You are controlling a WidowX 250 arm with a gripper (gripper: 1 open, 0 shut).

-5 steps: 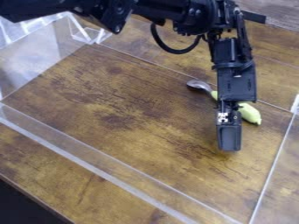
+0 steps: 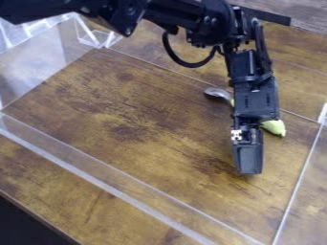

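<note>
My black gripper (image 2: 248, 153) reaches down from the top over the right part of the wooden floor, its end low near the surface; it looks shut, with nothing seen between its fingers. Just right of it lies a pale green object (image 2: 273, 126), like a banana or vegetable, partly hidden by the gripper. A silver spoon (image 2: 219, 94) lies behind, to the left of the arm, partly hidden.
Clear plastic walls (image 2: 115, 179) border the wooden area (image 2: 115, 115) on several sides. The middle and left of the floor are bare. A dark edge shows at the bottom left.
The gripper has moved slightly down toward the bottom of the view. The spoon and green object look unmoved.
</note>
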